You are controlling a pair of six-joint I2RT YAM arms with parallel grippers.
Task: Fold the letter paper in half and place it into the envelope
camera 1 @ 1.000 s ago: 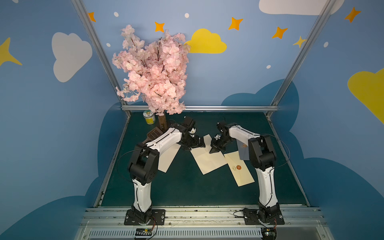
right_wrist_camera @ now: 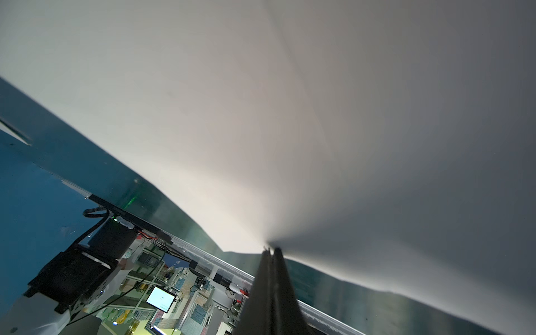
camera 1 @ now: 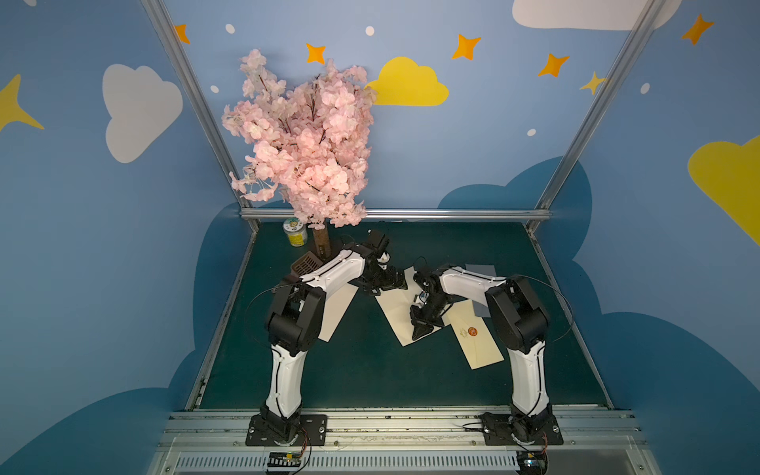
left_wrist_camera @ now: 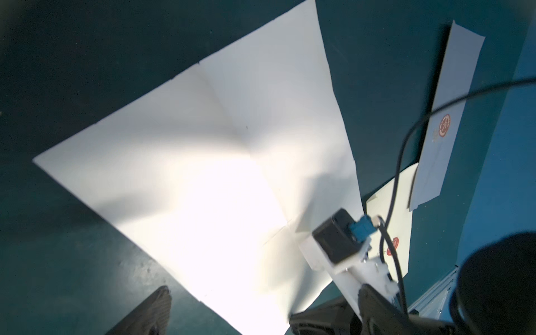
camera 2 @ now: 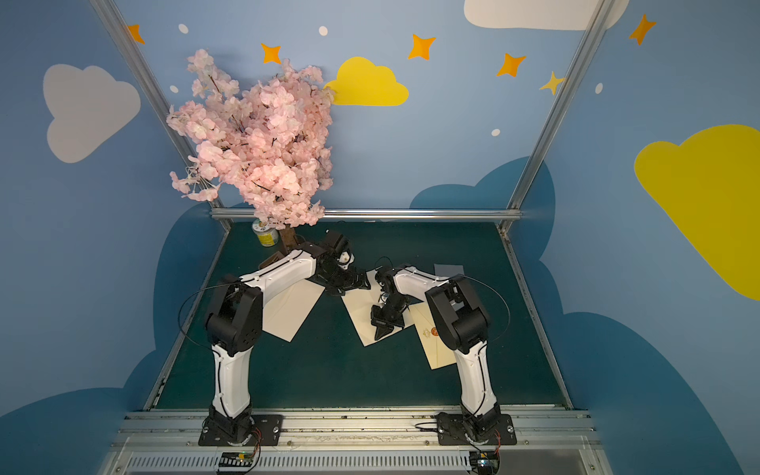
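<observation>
A cream sheet of letter paper [camera 1: 397, 320] lies on the table between the arms; a faint crease runs across it in the left wrist view. Above its far part, my left gripper stands open with nothing between its fingers. My right gripper is shut, its tips at the sheet's near edge, close to a corner; whether any paper is pinched between them cannot be made out. To the right lies a cream envelope [camera 1: 479, 350] with a red seal, its far end partly hidden by the right arm.
A grey envelope [camera 1: 479, 270] lies behind the right arm. Another pale sheet [camera 1: 335, 312] sits under the left arm. A brown slotted box [camera 1: 305, 263], a tin [camera 1: 295, 232] and a blossom vase [camera 1: 320, 244] fill the back left. The front table is clear.
My right gripper has moved toward the front over the sheet, to its near edge. The left gripper shifted only slightly. The sheet and cream envelope look to be in the same place.
</observation>
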